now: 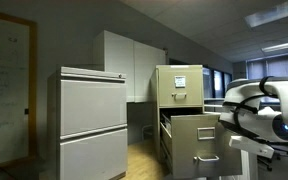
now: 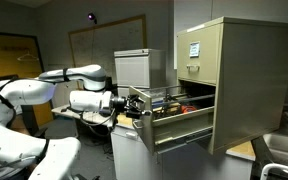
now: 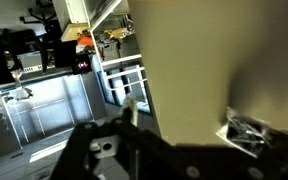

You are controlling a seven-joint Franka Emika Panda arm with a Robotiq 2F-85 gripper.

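A beige filing cabinet (image 1: 180,85) has a drawer pulled well out, its front panel (image 1: 195,132) facing exterior view 1 with a silver handle (image 1: 206,158) low on it. Exterior view 2 shows the drawer's side (image 2: 184,126) and items inside. My gripper (image 2: 134,106) is at the drawer front's upper edge; whether it touches cannot be told. In the wrist view the beige panel (image 3: 199,60) fills much of the picture, close to the open gripper. A shiny metal piece (image 3: 246,133) shows against it, too blurred to name. The dark fingers are partly hidden.
A white filing cabinet (image 1: 92,125) stands left of the beige one, with white wall cupboards (image 1: 131,65) above and behind. Inside the open drawer lie red and dark items (image 2: 171,108). A whiteboard (image 1: 6,90) hangs at far left.
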